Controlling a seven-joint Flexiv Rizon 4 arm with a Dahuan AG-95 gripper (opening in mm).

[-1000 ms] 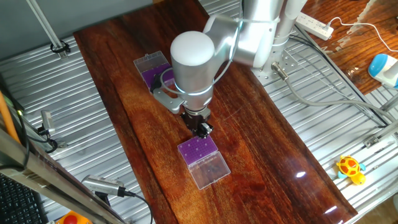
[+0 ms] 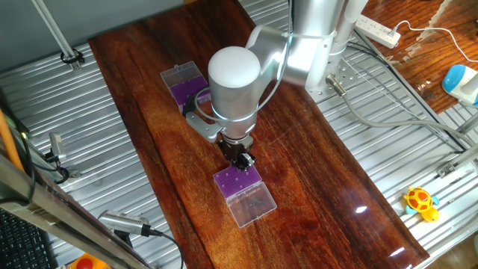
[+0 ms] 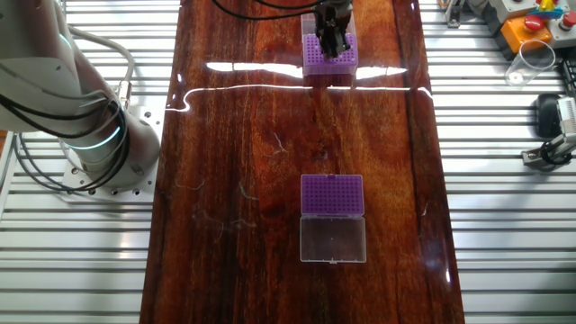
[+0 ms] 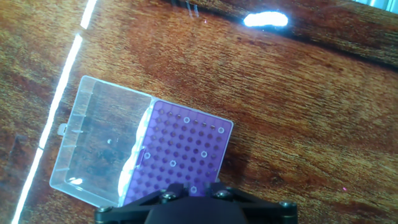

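My gripper [image 2: 245, 161] points down over the edge of a purple perforated rack [image 2: 235, 179] set in a clear box. The box's transparent lid [image 2: 252, 204] lies folded open flat beside the rack. In the wrist view, several pale rings sit among the holes of the purple rack [image 4: 180, 149]. The dark fingertips of my gripper overlap its lower edge there, with a little purple showing between them. Whether the fingers stand open or shut is unclear, and no held object can be made out. Exterior view 2 shows the gripper [image 3: 334, 45] above the same rack [image 3: 315, 61].
A second purple rack [image 3: 332, 194] with its clear lid [image 3: 333, 238] open lies elsewhere on the brown wooden board [image 3: 234, 225]. My arm [image 2: 233, 90] partly covers that box in exterior view 1. Bare wood lies between the two boxes.
The arm has come down slightly toward the rack in exterior view 1, bringing the gripper a little closer over its edge. Both boxes stay where they were.
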